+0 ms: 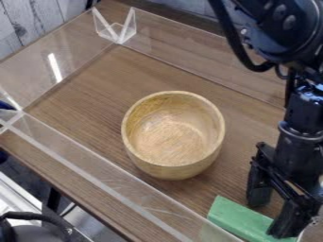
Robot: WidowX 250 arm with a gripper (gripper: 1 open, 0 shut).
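Note:
The black robot gripper (273, 202) is low at the right edge, its two dark fingers pointing down toward a green rectangular block (237, 220) at the bottom right. One finger rests at or over the block's right part; I cannot tell whether the fingers hold it. A round light-wood bowl (172, 130) stands left of the gripper, apart from it.
Clear plastic walls edge the wooden table (101, 85), along the lower left and near the back, with a small clear bracket (115, 28) at the top. The table's middle left is bare. Black cables and hardware lie outside the lower-left wall.

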